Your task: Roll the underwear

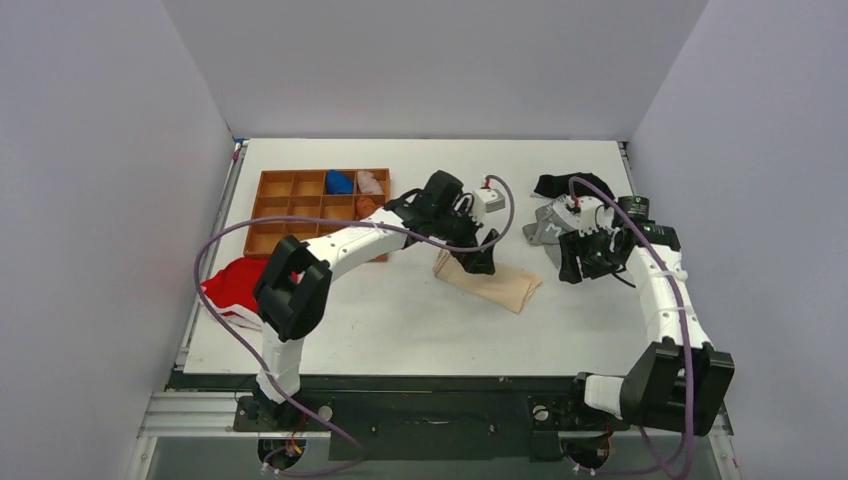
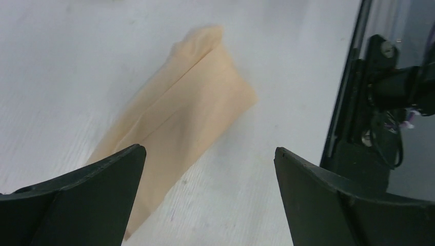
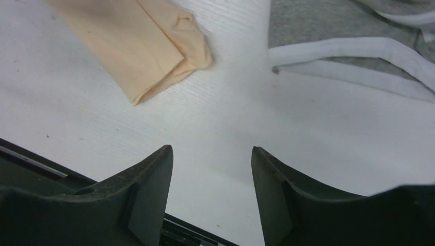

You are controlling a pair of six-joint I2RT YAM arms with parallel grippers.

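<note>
A beige folded strip of underwear [image 1: 500, 285] lies flat and slanted on the white table, its folded layers showing at the end in the right wrist view. My left gripper [image 1: 482, 258] hovers over the strip's left part, covering some of it from above. In the left wrist view its black fingers [image 2: 87, 197] stand wide apart, with nothing between them and the beige cloth [image 2: 179, 115] beyond. To the right of the strip is my right gripper [image 1: 572, 262], clear of the cloth. Its fingertips [image 3: 163, 159] are apart with only bare table between them.
At the back left stands a brown divided box [image 1: 290, 190] holding a blue roll [image 1: 338, 183] and a few others. Red cloth [image 1: 240, 288] lies at the left edge. Grey [image 1: 547, 225] and black garments [image 1: 565, 185] lie at the right back. The front middle is free.
</note>
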